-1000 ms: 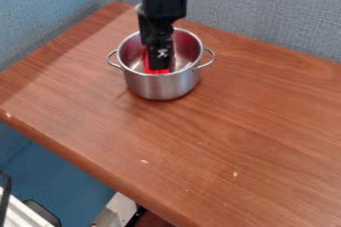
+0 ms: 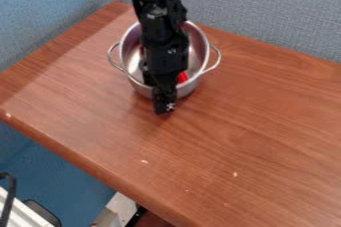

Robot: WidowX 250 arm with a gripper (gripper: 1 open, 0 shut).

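Observation:
A steel pot with two side handles stands on the wooden table toward the back left. My black gripper reaches down from the top over the pot, its lower end in front of the pot's near side and hiding much of it. A small red object shows just right of the gripper, partly hidden. I cannot tell how the fingers stand or whether anything is between them.
The right and front of the table are clear. Blue-grey walls border the back and left, and some equipment lies below the table's left edge.
My gripper has moved down and toward the near side of the pot, now covering more of it. The pot stands in about the same place.

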